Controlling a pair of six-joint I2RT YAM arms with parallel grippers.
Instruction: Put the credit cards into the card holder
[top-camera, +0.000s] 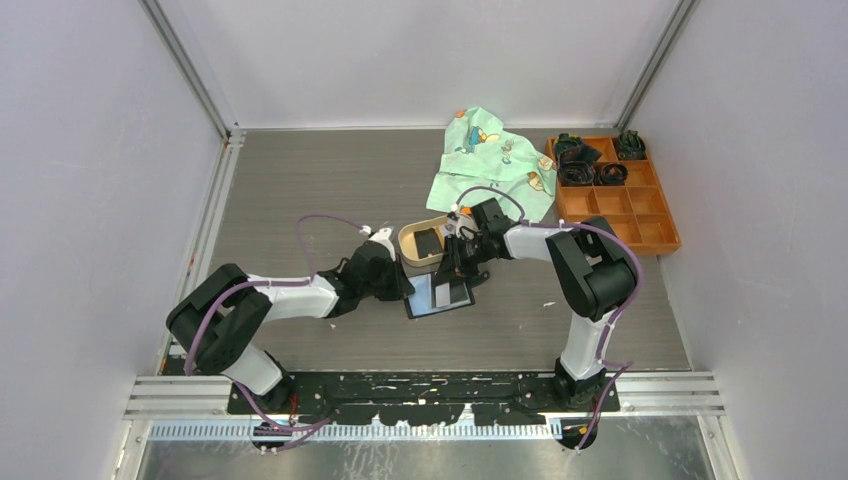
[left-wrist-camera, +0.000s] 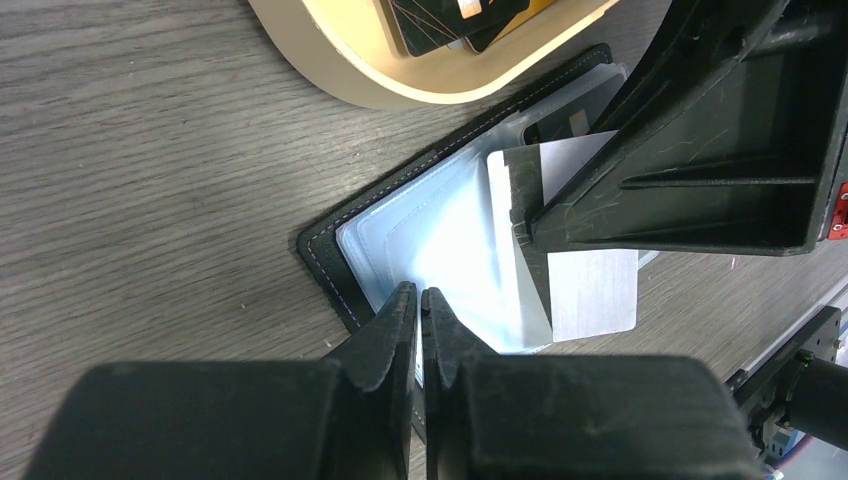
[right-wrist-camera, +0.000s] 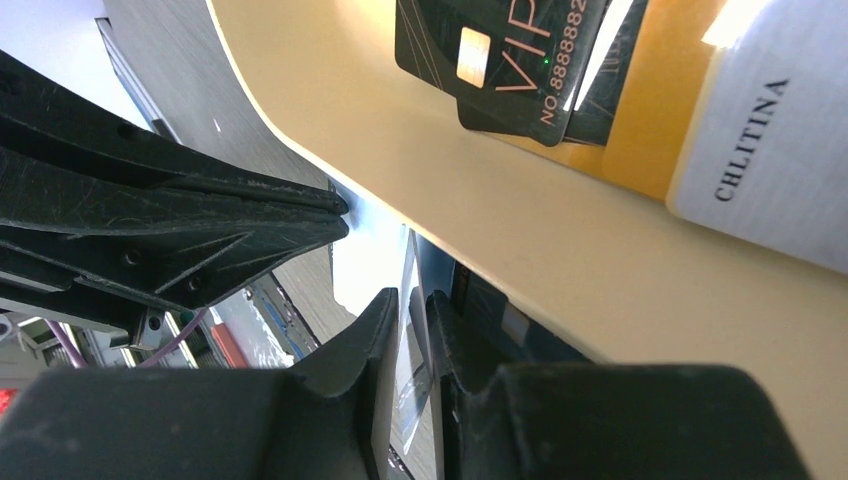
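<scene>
A black card holder (top-camera: 424, 313) lies open on the table, its clear sleeves (left-wrist-camera: 440, 240) spread over it. My left gripper is shut on the sleeves' near edge, with a thin layer between its fingertips. A card with black and white bands (left-wrist-camera: 597, 300) shows among the sleeves, partly behind my right gripper. Over the holder's far side, my right gripper stands slightly open, a clear film (right-wrist-camera: 413, 345) in the narrow gap. Whether the pads touch the film is unclear. Several cards, including a black VIP card (right-wrist-camera: 510, 60), lie in a beige tray (right-wrist-camera: 480, 235).
The beige tray stands right behind the holder, close beside my right gripper. A green patterned cloth (top-camera: 490, 165) lies at the back. At the back right is an orange compartment box (top-camera: 652, 225) holding dark items. Bare table (top-camera: 300, 180) extends to the left.
</scene>
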